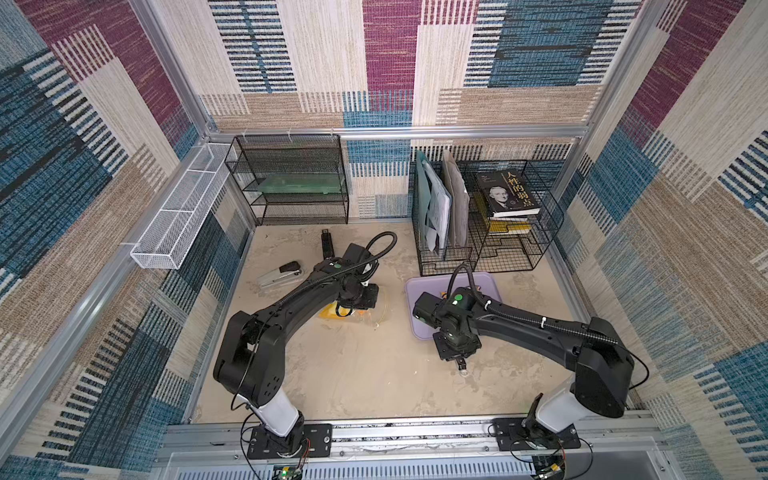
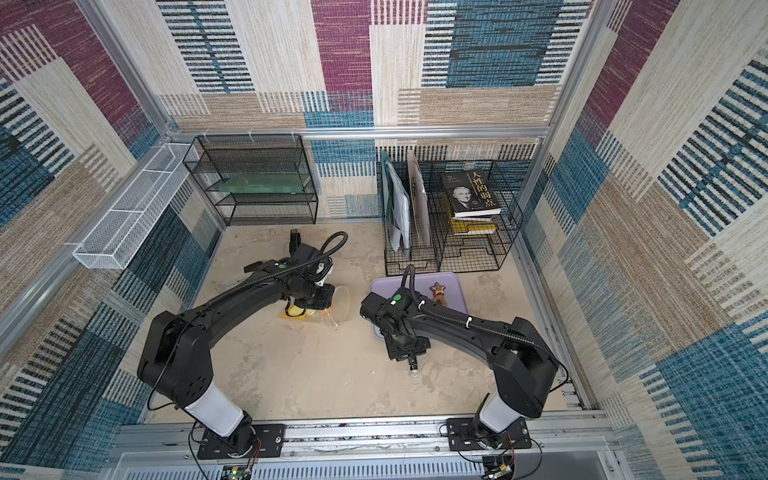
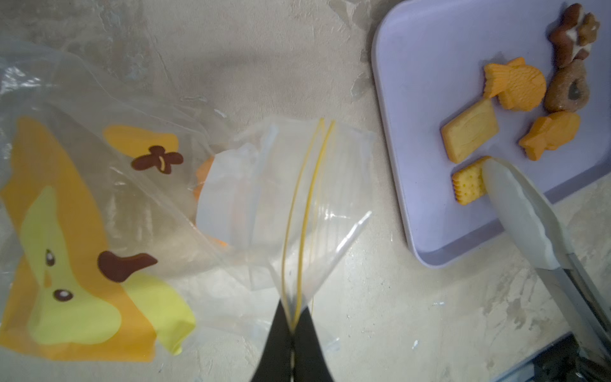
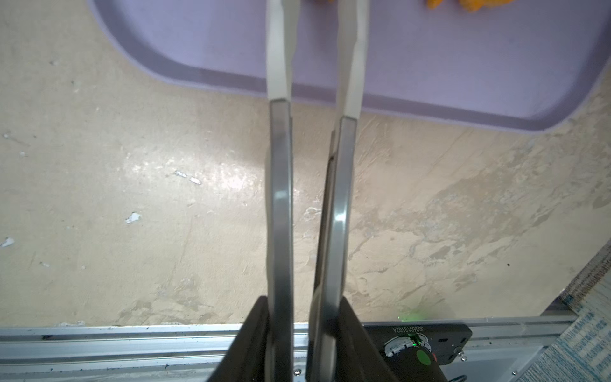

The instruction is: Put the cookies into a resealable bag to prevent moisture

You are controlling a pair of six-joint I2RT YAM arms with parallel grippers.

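The clear bag [image 3: 159, 254], printed with orange and yellow figures, lies on the table. My left gripper is shut on its mouth edge, where the yellow zip lines [image 3: 305, 216] narrow to the fingertips. Orange shapes show through the film; I cannot tell whether they are print or cookies. On the lilac tray [image 3: 397, 146] lie a ridged cracker [image 3: 469, 182], a plain biscuit [image 3: 469, 130], fish-shaped cookies [image 3: 518, 86] and brown cookies [image 3: 567, 88]. My right gripper holds tongs with their tips over the tray. The pale tip of the tongs it holds partly covers the ridged cracker.
A stapler [image 1: 280, 274] and a black object [image 1: 327, 243] lie behind the left arm. Wire racks [image 1: 292, 180] with files and a book [image 1: 508, 193] stand along the back. The front middle of the table is clear.
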